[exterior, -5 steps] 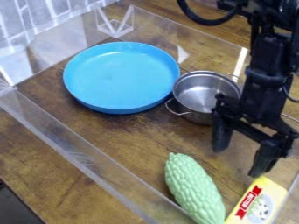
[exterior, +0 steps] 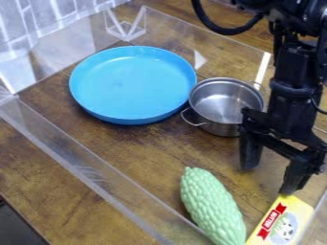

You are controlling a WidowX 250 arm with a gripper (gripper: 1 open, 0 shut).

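Observation:
My black gripper (exterior: pixel 273 172) hangs low at the right, open, its two fingers spread over the wooden counter between a steel pot (exterior: pixel 223 103) and a yellow box with a red label (exterior: pixel 278 224). A pale green bumpy vegetable (exterior: pixel 212 205) lies at the bottom middle, left of the box. The pot, with wire handles, sits just behind and left of the gripper.
A large blue plate (exterior: pixel 132 81) lies at the upper left. Clear plastic walls border the work area. Bare wood (exterior: pixel 90 144) is free at the left and middle.
The arm and gripper have shifted very slightly over the last second. The plate, pot, vegetable and box have not moved.

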